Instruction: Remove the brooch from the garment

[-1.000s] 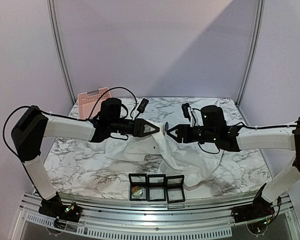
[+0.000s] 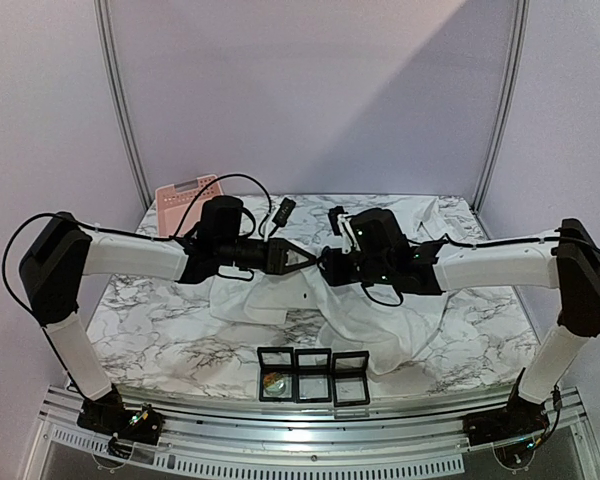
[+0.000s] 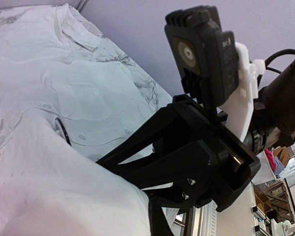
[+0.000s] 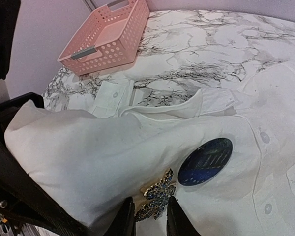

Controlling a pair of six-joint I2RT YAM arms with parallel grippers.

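The white garment (image 2: 380, 330) is lifted at its middle by my left gripper (image 2: 310, 262), which is shut on a fold of it. In the right wrist view a glittering brooch (image 4: 160, 194) sits on that raised fabric, beside a dark blue oval badge (image 4: 205, 161). My right gripper is part open, its fingertips right at the brooch's lower part, one on either side. In the left wrist view the held cloth (image 3: 73, 191) drapes over the left fingers, hiding their tips.
A pink basket (image 2: 180, 205) stands at the back left. Three small black open boxes (image 2: 313, 388) lie at the front edge, the left one holding a small item. Bare marble shows on both sides.
My right gripper has moved left, up to the raised fabric with the brooch. The left arm has stayed where it was.
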